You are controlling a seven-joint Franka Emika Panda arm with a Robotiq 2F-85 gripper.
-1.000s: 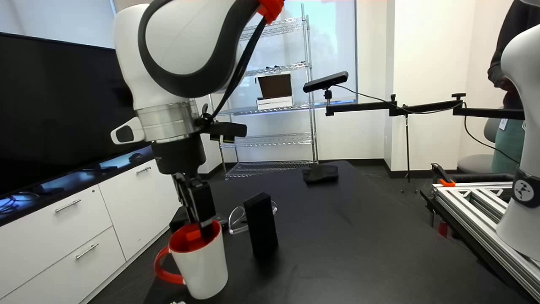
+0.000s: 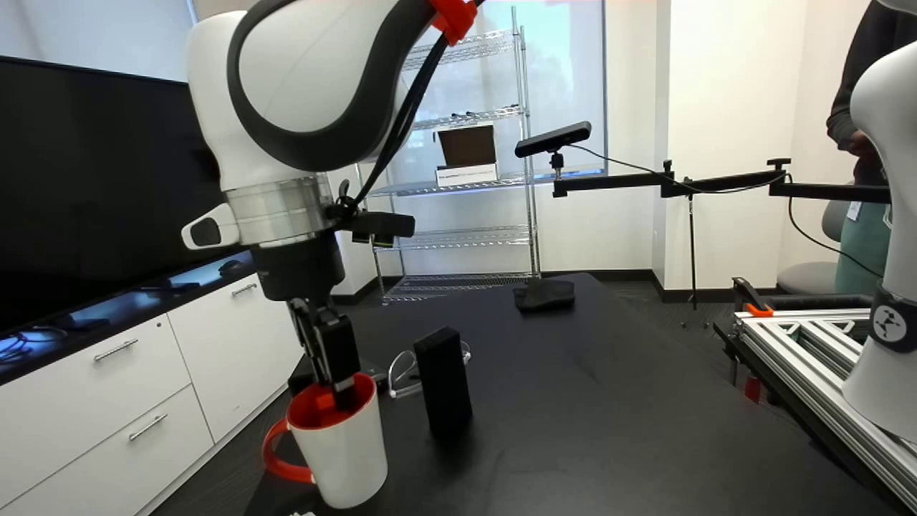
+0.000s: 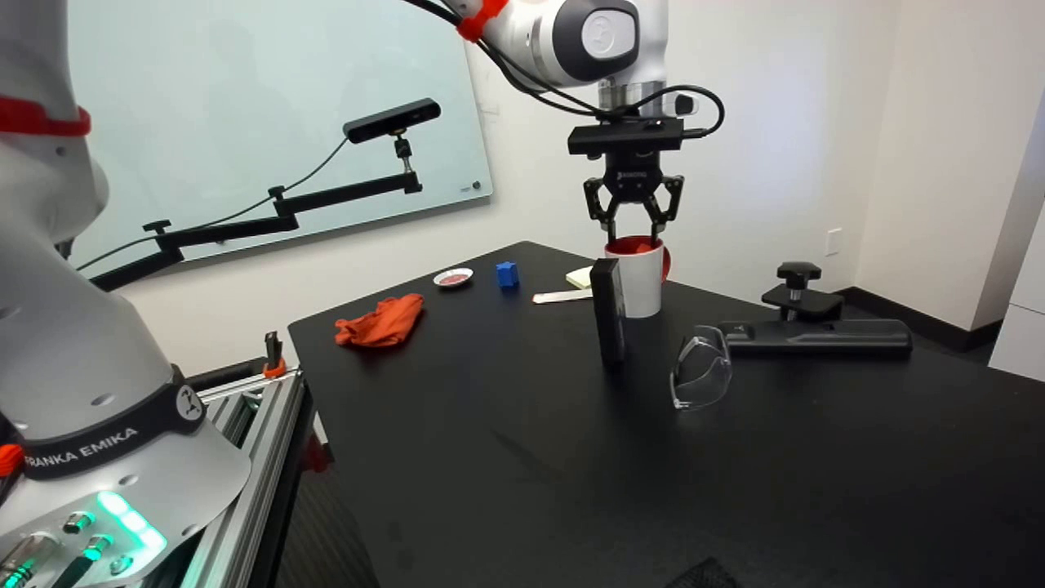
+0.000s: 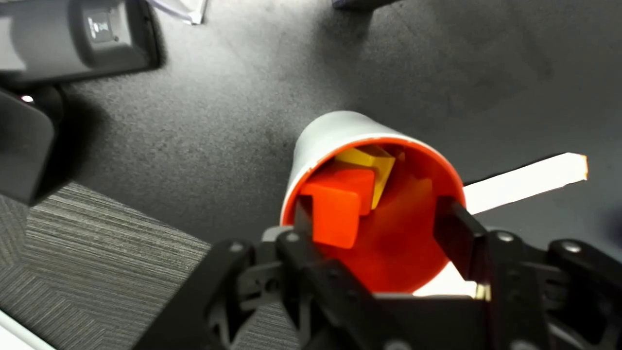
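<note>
A white mug (image 2: 350, 459) with a red inside and red handle stands upright on the black table. Inside it, in the wrist view, lie two red blocks (image 4: 336, 216) and a yellow block (image 4: 373, 162), close to the left finger. My gripper points down into the mug's mouth, its fingers part open and wide apart. The left fingertip is right beside one of the red blocks; whether they touch I cannot tell. By the opposite wall of the mug stands the right finger (image 4: 457, 233). In exterior view 2 the gripper (image 3: 633, 240) straddles the mug's opening.
Close to the mug stands an upright black box (image 3: 608, 312), with clear glasses (image 3: 702, 371) nearby. A white strip (image 3: 561, 296), a blue block (image 3: 506, 274), a small dish (image 3: 452, 278) and an orange cloth (image 3: 380, 322) lie farther off. The table's near middle is bare.
My gripper has shifted slightly left and a little lower over the mug in exterior view 1. The mug and the black box have stayed where they were.
</note>
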